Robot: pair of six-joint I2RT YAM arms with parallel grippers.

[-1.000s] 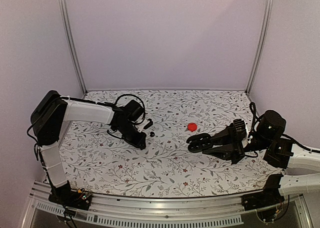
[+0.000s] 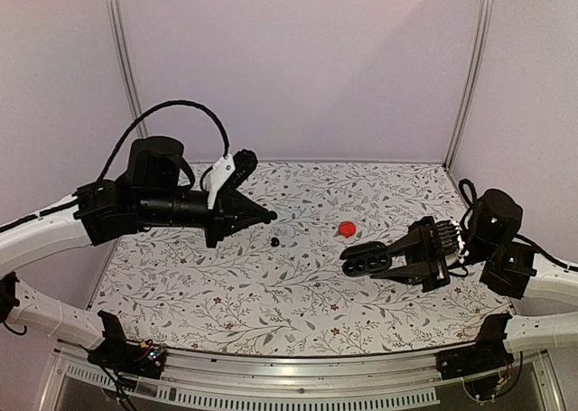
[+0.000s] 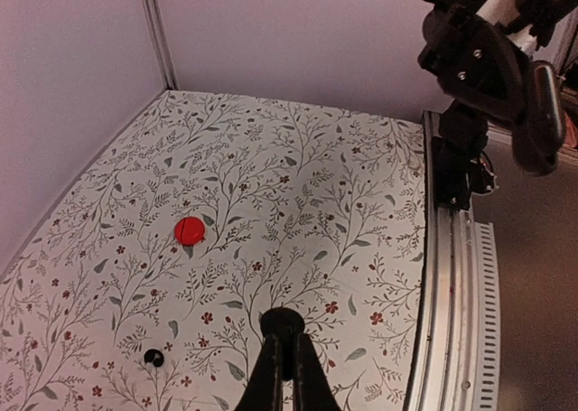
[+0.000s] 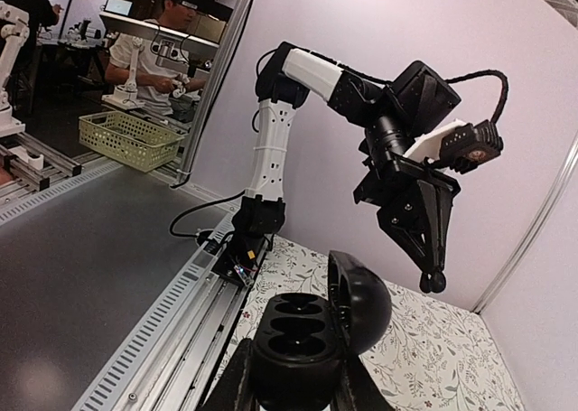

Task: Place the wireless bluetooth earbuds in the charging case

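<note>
Between the tips of my left gripper is a black earbud [image 3: 282, 320]; those fingers are shut on it, high above the table. In the top view the left gripper [image 2: 267, 218] points right. A second black earbud [image 3: 154, 358] lies on the patterned table, in the top view just below the left gripper's tip. My right gripper is shut on the black charging case [image 4: 293, 339], held off the table. The case lid [image 4: 363, 303] stands open and the empty-looking recesses show in the right wrist view.
A red round object [image 2: 347, 228] lies on the table [image 2: 271, 303] between the two arms, further back. The tabletop is otherwise clear. Pale walls [image 2: 298, 68] enclose the back and sides, and a metal rail [image 2: 271, 366] runs along the front edge.
The left gripper has risen well off the table and now faces right. The other earbud stays on the table. The right arm has shifted only slightly, still with the case.
</note>
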